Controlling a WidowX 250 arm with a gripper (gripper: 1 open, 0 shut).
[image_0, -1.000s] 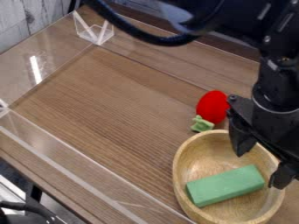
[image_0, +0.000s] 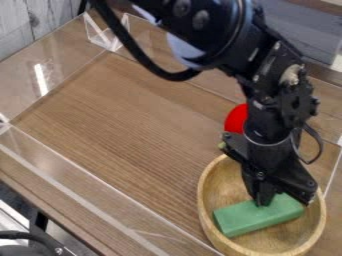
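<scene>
My black gripper (image_0: 271, 186) is low over a round wooden bowl (image_0: 217, 185) at the bottom right, its tip down at a green block (image_0: 254, 218) that lies inside the bowl. The gripper looks shut; whether anything is between its fingers is hidden from this angle. A red round object (image_0: 237, 121) behind the bowl is partly covered by the arm.
The wooden table (image_0: 100, 120) is clear across the left and middle. A clear container (image_0: 104, 31) stands at the back left. A grey surface runs along the back right.
The arm has moved left and toward the middle of the bowl, now covering more of the red object. The green block sits in the same place as a second ago.
</scene>
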